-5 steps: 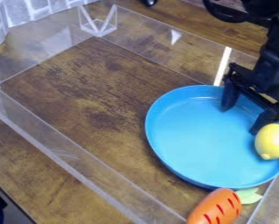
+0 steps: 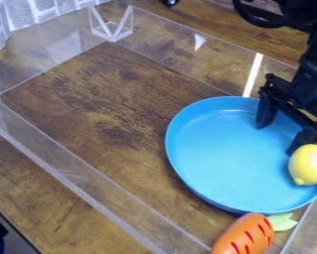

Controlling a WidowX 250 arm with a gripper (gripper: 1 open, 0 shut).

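Note:
A blue plate (image 2: 228, 159) lies on the wooden surface at the right. On its right side sits a yellow lemon (image 2: 307, 165). My black gripper (image 2: 280, 124) is low over the plate's back right part, just behind the lemon; whether it is open or shut is hard to make out. A toy carrot (image 2: 243, 235) with pale green leaves lies at the front edge, beside the plate.
Clear plastic walls (image 2: 68, 179) border the wooden work area. The left and middle of the surface (image 2: 94, 89) are bare. A patterned cloth (image 2: 15, 25) shows at the back left.
Over the last second my gripper has shifted slightly to the right, and the lemon has moved very slightly with it. The plate and carrot are still.

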